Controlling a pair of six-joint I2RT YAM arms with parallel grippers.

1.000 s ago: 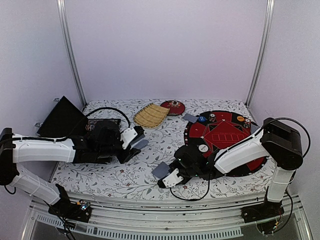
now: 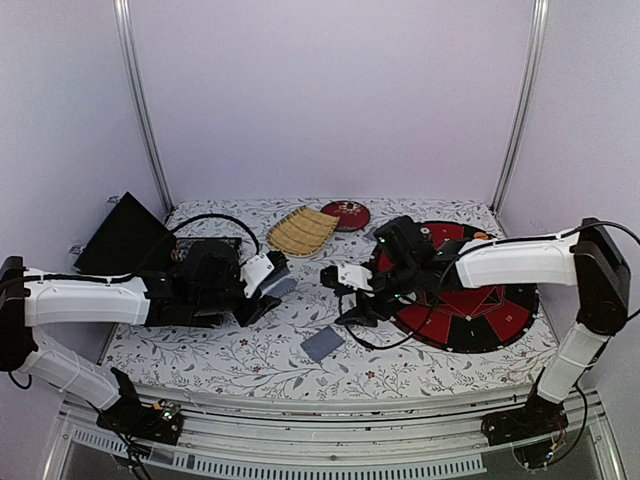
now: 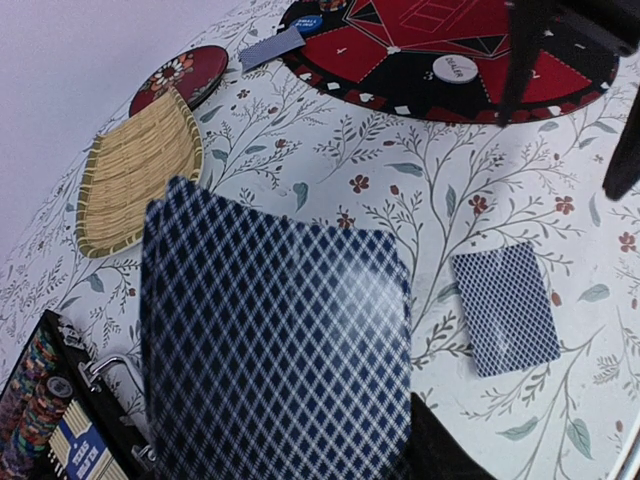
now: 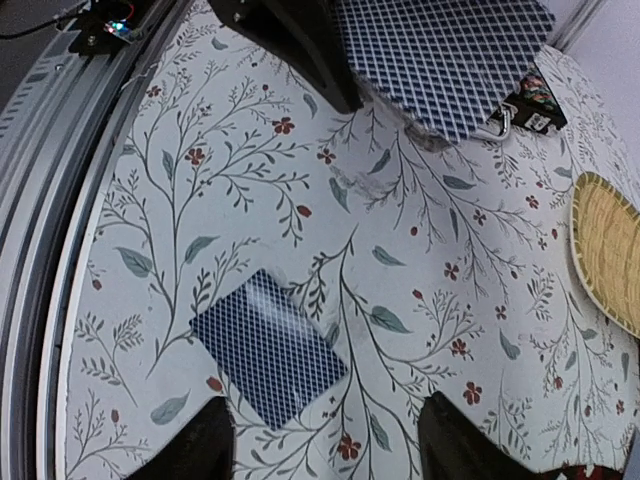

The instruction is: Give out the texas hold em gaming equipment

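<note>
A deck of blue-checked cards (image 3: 280, 340) fills the middle of the left wrist view, with my left gripper (image 2: 270, 287) shut on it above the table's left half. On the floral cloth lies a blue-checked card or small packet (image 2: 323, 344) on its own, face down; the right wrist view shows this card (image 4: 270, 350) in front of my right gripper. That right gripper is open, its fingers (image 4: 185, 440) wide apart with nothing between them. The round red and black poker mat (image 2: 500, 318) sits on the right, partly covered by my right arm.
An open black case (image 2: 125, 238) stands at the left. Near the back are a wicker basket (image 2: 300, 232) and a small red round plate (image 2: 346, 213). In the left wrist view, another blue card (image 3: 271, 48) and a dealer button (image 3: 455, 68) are at the mat.
My right gripper has moved up and back from beside the loose card, which is now in full view with nothing over it. The left arm and its deck have stayed put.
</note>
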